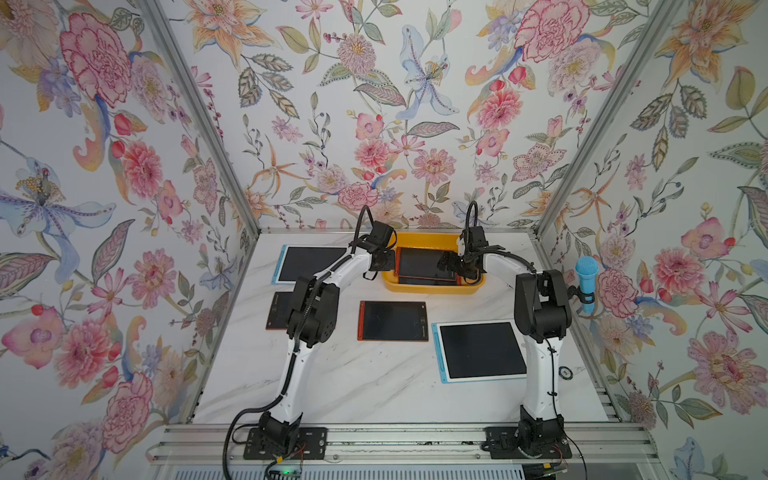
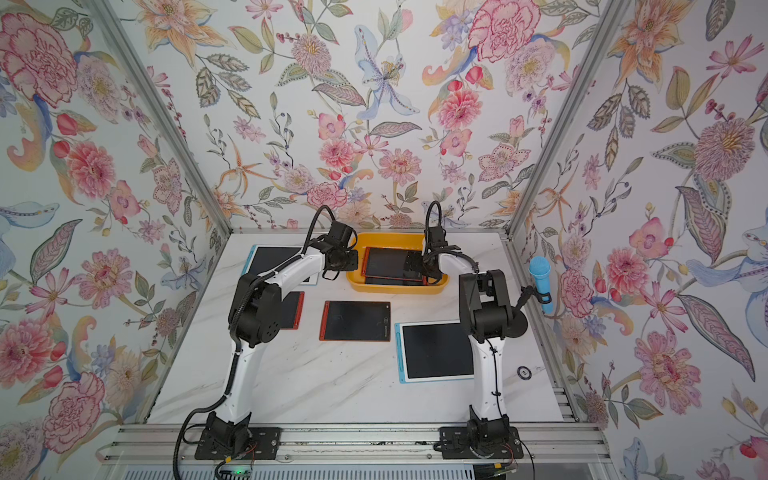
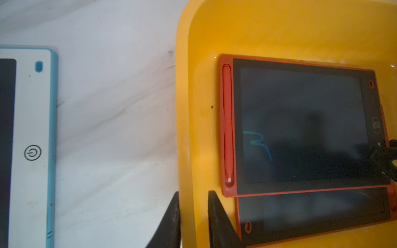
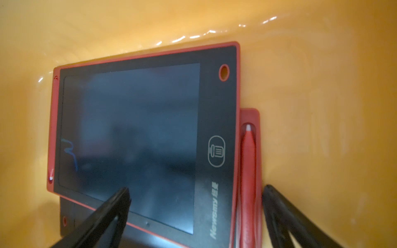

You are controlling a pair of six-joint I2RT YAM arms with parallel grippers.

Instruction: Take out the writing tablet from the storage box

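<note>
Inside the yellow storage box two red-framed writing tablets lie stacked. The upper writing tablet has a blue squiggle on its dark screen. The lower writing tablet sticks out along the near side. At the box's left wall, my left gripper stands part open, its fingers to either side of the yellow rim as seen from its wrist; contact is unclear. My right gripper is open over the tablets' right end, one finger over the upper screen, the other near the lower tablet's red stylus.
On the table before the box lie a red-edged tablet and a large blue-and-white tablet. Another blue-and-white tablet and a dark tablet lie at left, partly under the left arm. The front middle table is otherwise bare.
</note>
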